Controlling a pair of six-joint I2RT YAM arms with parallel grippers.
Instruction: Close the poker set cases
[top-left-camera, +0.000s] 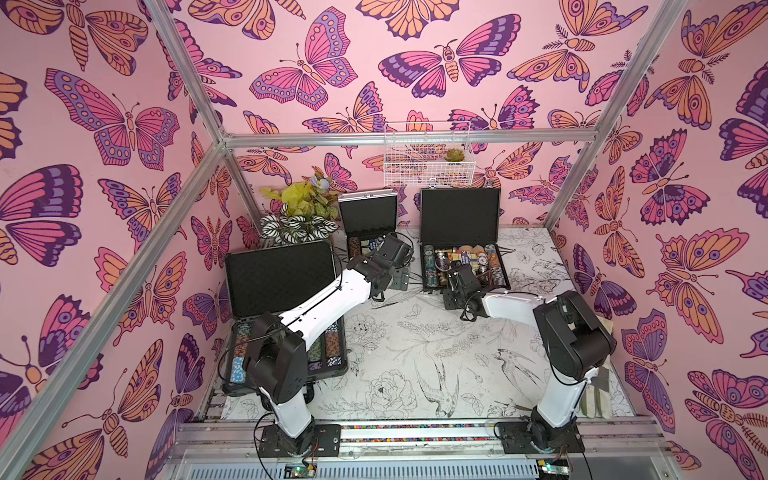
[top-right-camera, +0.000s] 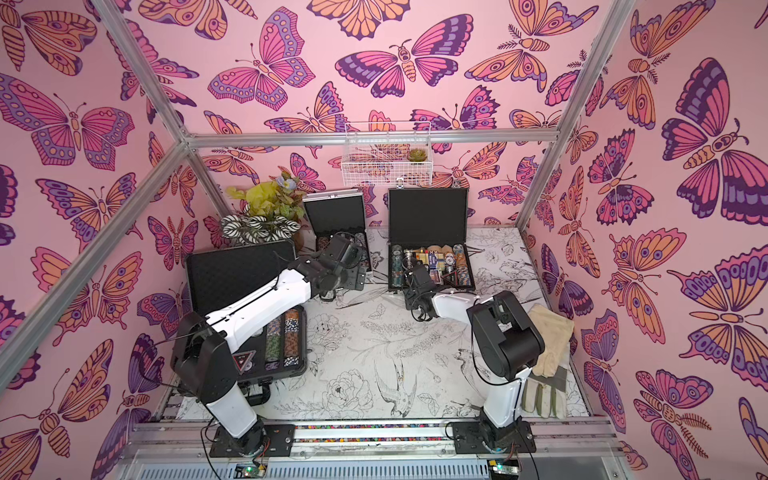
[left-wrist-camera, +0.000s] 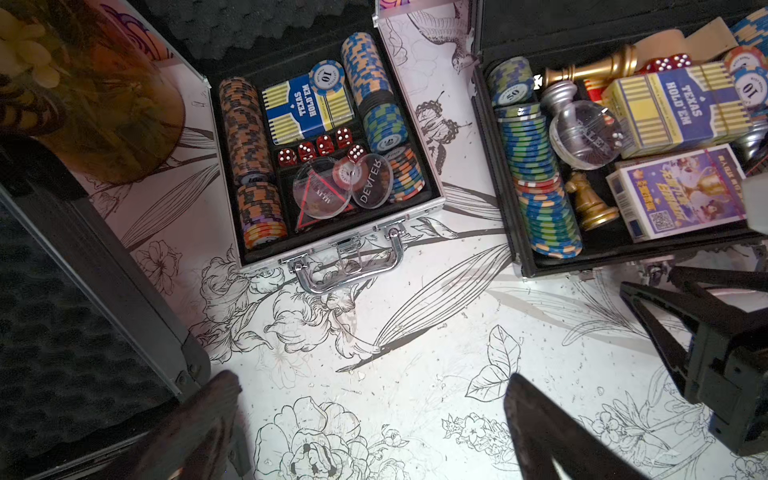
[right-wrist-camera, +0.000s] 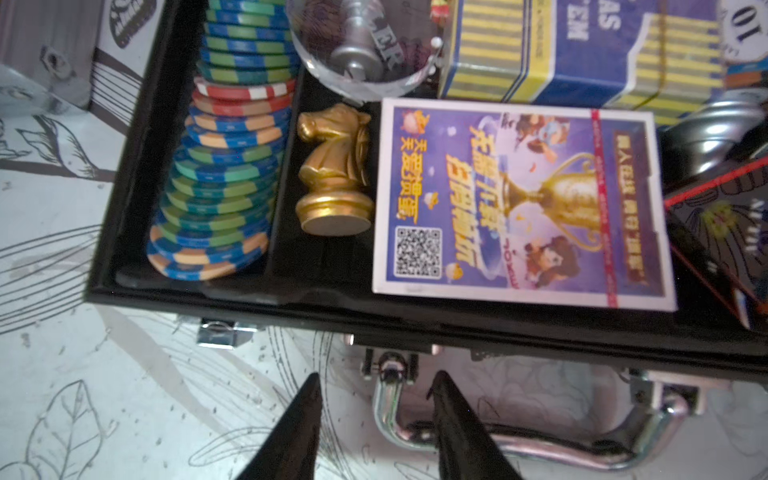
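Three poker cases stand with their lids up. The right black case (top-left-camera: 425, 281) holds chips, card boxes and chess pieces; its handle (right-wrist-camera: 528, 441) faces the front. My right gripper is part open in front of this case, left of the handle's middle, with nothing seen between its fingers. The small silver case (left-wrist-camera: 432, 206), at the back middle, holds chips, dice and a card box. My left gripper is open and empty above bare table in front of it. The large left case (top-left-camera: 345, 364) lies partly hidden under my left arm, its dark lid (top-left-camera: 280, 276) raised.
A plant (top-left-camera: 300, 208) stands at the back left beside the small case. Gloves (top-right-camera: 548, 352) lie at the right edge. A wire basket (top-left-camera: 428, 164) hangs on the back wall. The middle and front of the table are clear.
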